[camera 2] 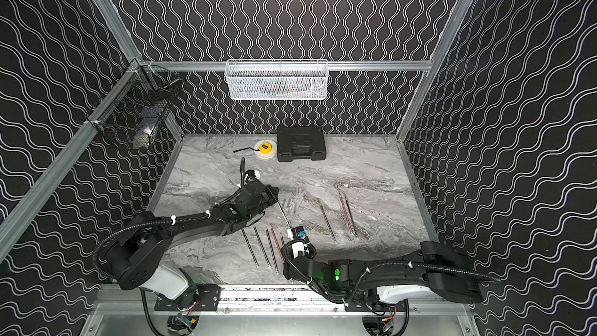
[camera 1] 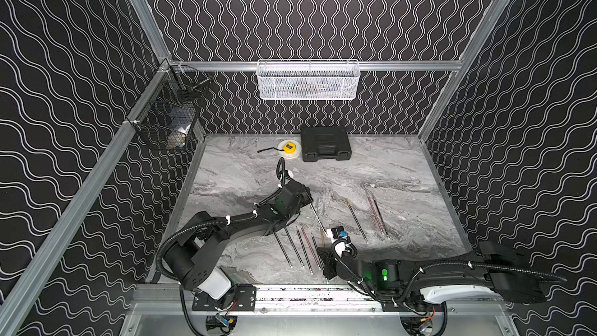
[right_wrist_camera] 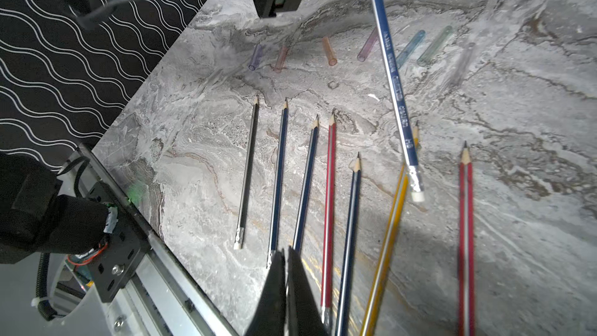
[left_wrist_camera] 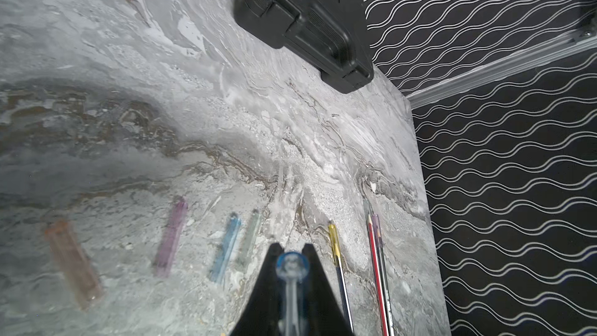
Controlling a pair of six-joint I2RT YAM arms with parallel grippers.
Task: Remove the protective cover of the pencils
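Observation:
My left gripper is shut on a blue pencil's covered end, whose rounded blue tip [left_wrist_camera: 292,266] shows between its fingers. That blue pencil [right_wrist_camera: 395,87] slants down in the right wrist view, eraser end free and the upper end out of frame. My right gripper is shut with nothing between its fingers, over the row of pencils. Bare sharpened points show on a red pencil [right_wrist_camera: 329,205], a black pencil [right_wrist_camera: 248,174] and several others. Loose clear-tinted covers, among them a pink cover [left_wrist_camera: 170,236] and an orange cover [left_wrist_camera: 74,264], lie beyond them.
Farther right lie a pencil with a yellow cover [left_wrist_camera: 335,242] and a red pencil [left_wrist_camera: 375,261] beside a dark one. A black case [camera 1: 326,143] and a yellow tape measure [camera 1: 289,147] stand at the back. Bare tabletop [camera 1: 242,161] spreads across the back left.

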